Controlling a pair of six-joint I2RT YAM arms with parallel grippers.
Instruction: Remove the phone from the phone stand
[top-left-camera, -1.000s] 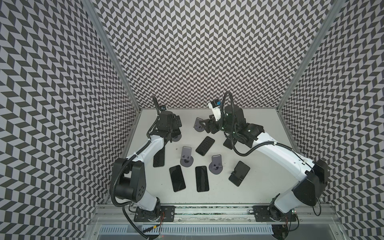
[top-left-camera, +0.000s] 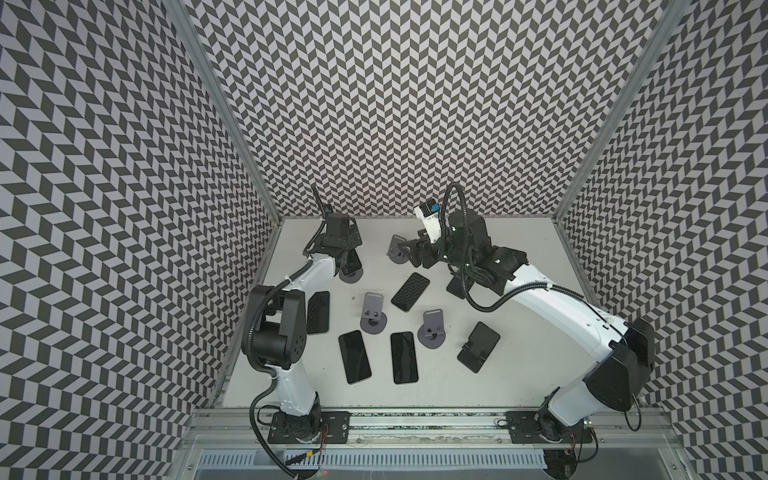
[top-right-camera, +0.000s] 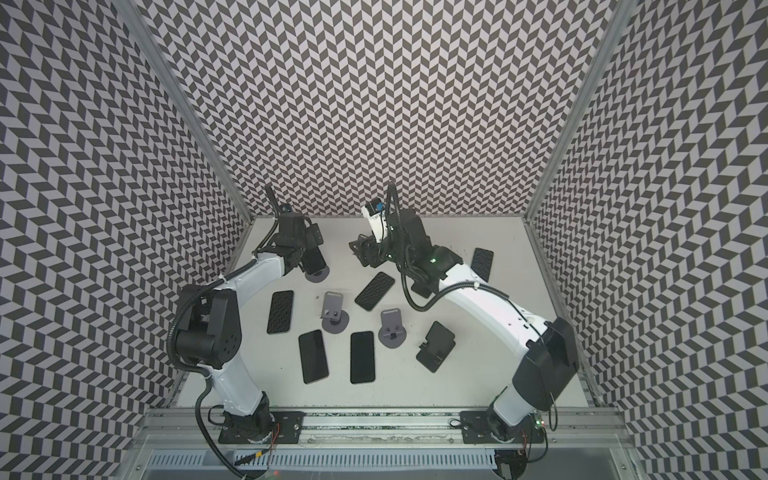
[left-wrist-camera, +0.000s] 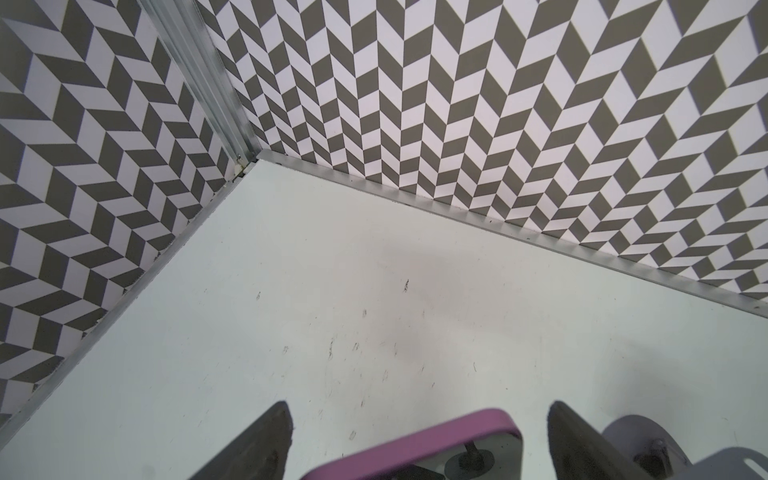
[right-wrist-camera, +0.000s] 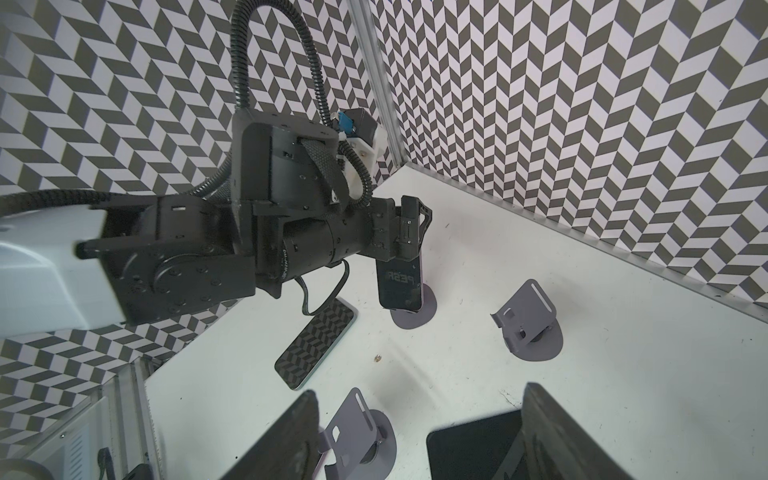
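Observation:
A dark phone (right-wrist-camera: 398, 284) stands upright in a phone stand (right-wrist-camera: 416, 318) at the back left. My left gripper is over the phone's upper part. In the left wrist view the phone's top edge (left-wrist-camera: 416, 440) lies between the open fingers, with a gap visible on each side. My right gripper hangs open over the middle back of the table, near an empty stand (right-wrist-camera: 524, 316), with nothing held between its fingers.
Several phones (top-left-camera: 354, 356) lie flat on the table. Two other empty stands (top-left-camera: 372, 308) (top-left-camera: 432, 324) stand in the middle front. The back corners and front right edge have bare table (top-left-camera: 544, 368).
My left arm has reached farther toward the back, bringing its gripper over the standing phone. The right arm and the objects on the table look unchanged.

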